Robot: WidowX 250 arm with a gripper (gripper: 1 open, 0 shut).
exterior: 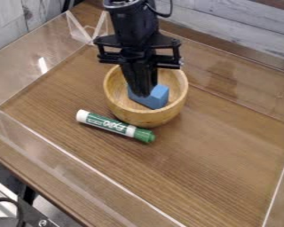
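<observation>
A wooden bowl (170,111) holds a blue block (156,96) in the middle of the camera view. My black gripper (136,82) hangs over the bowl, its tip at or just above the block; it looks shut, with nothing visible between its fingers. A white and green marker (114,125) lies on the wooden table just in front of the bowl, to the lower left.
The wooden table (180,177) is bare to the front and right of the bowl. A light wall or edge runs along the left, and cables show at the lower left.
</observation>
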